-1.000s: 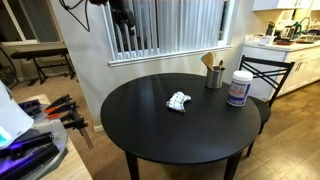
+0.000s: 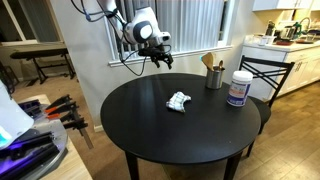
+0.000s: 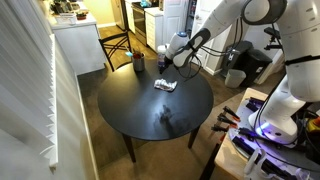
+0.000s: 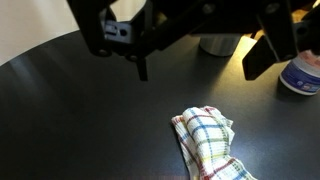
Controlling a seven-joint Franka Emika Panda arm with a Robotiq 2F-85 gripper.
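Observation:
A white cloth with coloured checks [image 4: 208, 140] lies crumpled on the round black table [image 2: 150, 120]. It also shows as a small pale heap [image 2: 178, 102] near the table's middle. High over the far left part of the table in exterior view 1 hangs my gripper [image 2: 161, 61], open and empty. Its two dark fingers stand wide apart in the wrist view, with the cloth [image 3: 165, 85] lower in that picture, clear of them.
On the table's right side in exterior view 1 stand a metal canister with utensils [image 2: 213, 74] and a white tub with a blue label [image 2: 239, 88]. A black chair [image 2: 268, 75] is behind them. The near half of the table is bare.
The arm has come down and to the right in exterior view 1, bringing my gripper over the table's far side. The cloth, canister and tub have stayed put.

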